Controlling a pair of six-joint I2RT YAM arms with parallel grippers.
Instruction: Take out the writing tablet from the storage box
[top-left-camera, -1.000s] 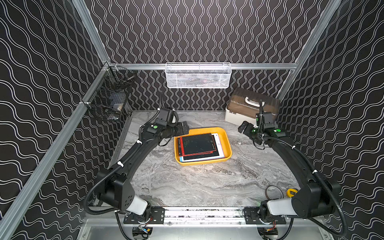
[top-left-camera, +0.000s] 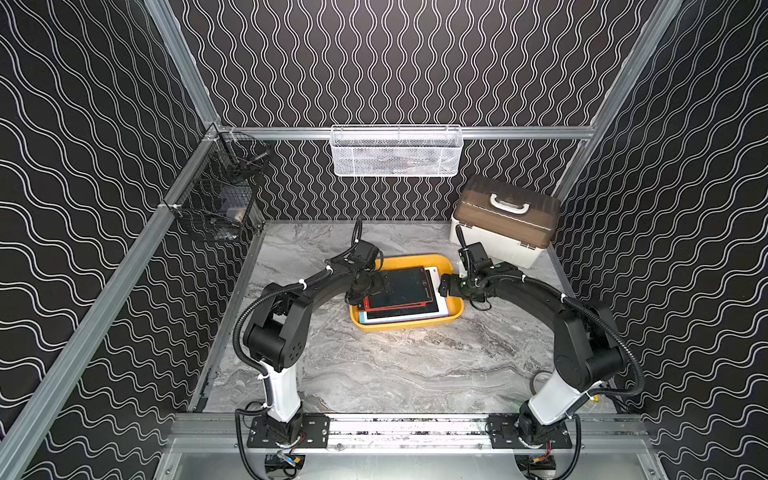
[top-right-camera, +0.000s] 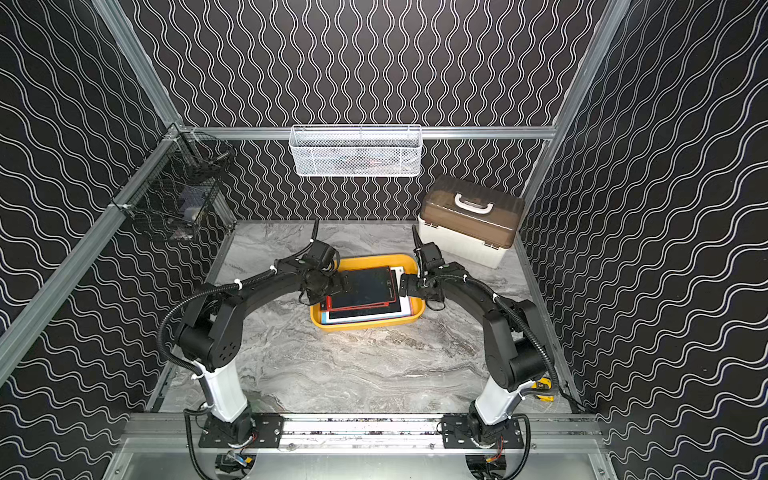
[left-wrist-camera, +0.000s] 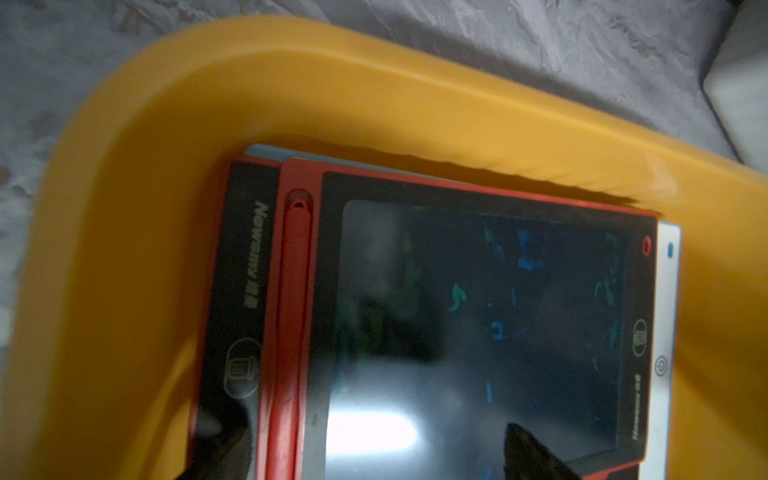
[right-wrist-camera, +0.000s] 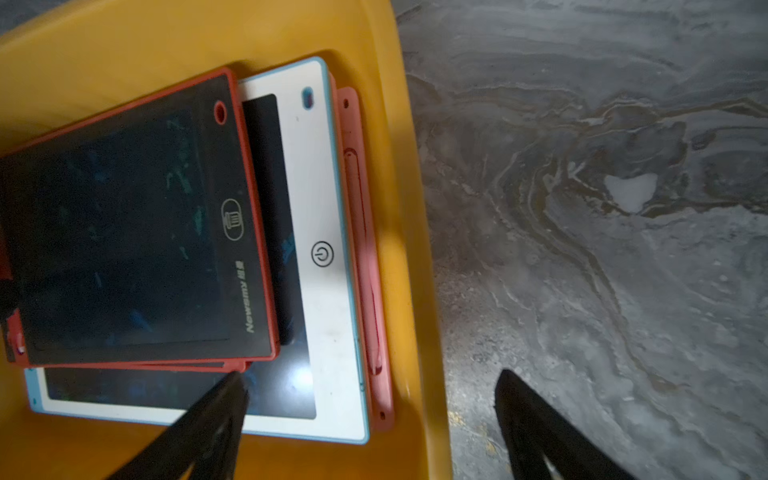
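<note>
Several writing tablets lie stacked in a shallow yellow box (top-left-camera: 408, 324). On top is a black-screened, red-edged tablet (left-wrist-camera: 480, 320) with a red stylus in its side. Under it, a white-framed tablet (right-wrist-camera: 324, 192) sticks out to the right, and a pink edge (right-wrist-camera: 366, 264) shows beyond that. My left gripper stands open over the box's left part, one finger over the stylus side and the other over the screen. Over the right wall of the box is my right gripper, open, its fingers on either side of that wall as viewed. Neither holds anything.
A white case with a brown lid (top-left-camera: 508, 212) stands behind my right arm. A white wire basket (top-left-camera: 397, 152) hangs on the back wall, a black one (top-left-camera: 216, 200) at the left. The marble-patterned tabletop (top-left-camera: 400, 368) is clear in front of the box.
Both arms have reached inward, the left gripper rightward over the box's left side and the right gripper leftward to its right side. The box and tablets look unmoved.
</note>
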